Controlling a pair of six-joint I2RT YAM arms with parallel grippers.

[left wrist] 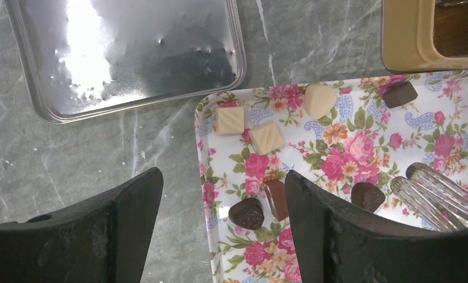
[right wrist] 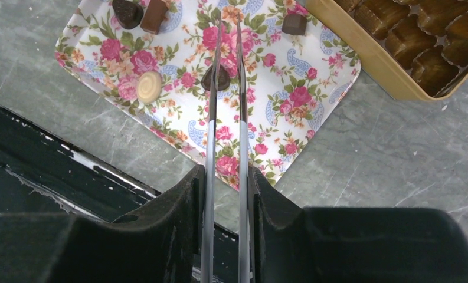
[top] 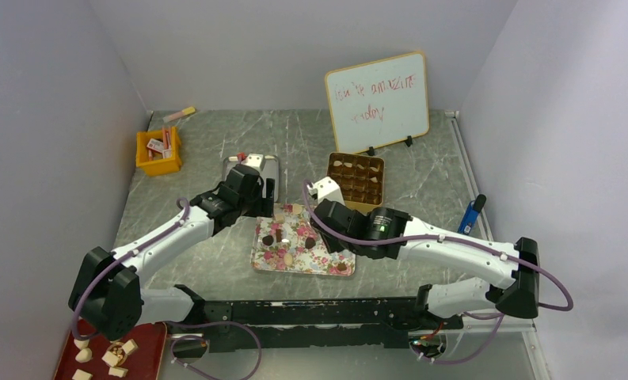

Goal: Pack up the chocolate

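On the flowered tray (right wrist: 331,112) lies a dark heart-shaped chocolate (left wrist: 367,196). My right gripper is shut on metal tweezers (right wrist: 243,153), whose tips stand slightly apart. In the left wrist view those tips are beside the dark heart, with nothing seen between them. More chocolates lie around: a brown bar (right wrist: 153,16), a second dark heart (left wrist: 246,213), a dark square (left wrist: 399,94), a round cream piece (right wrist: 149,86), a white heart (left wrist: 320,101) and white squares (left wrist: 267,138). Left of the tray's edge, my left gripper is open and empty.
A gold box (top: 355,180) with brown compartments stands behind the tray, several cream pieces in its back row. A metal tray (left wrist: 143,53) is at the back left. An orange bin (top: 158,162) and whiteboard (top: 378,103) stand farther off. Bare table lies right of the box.
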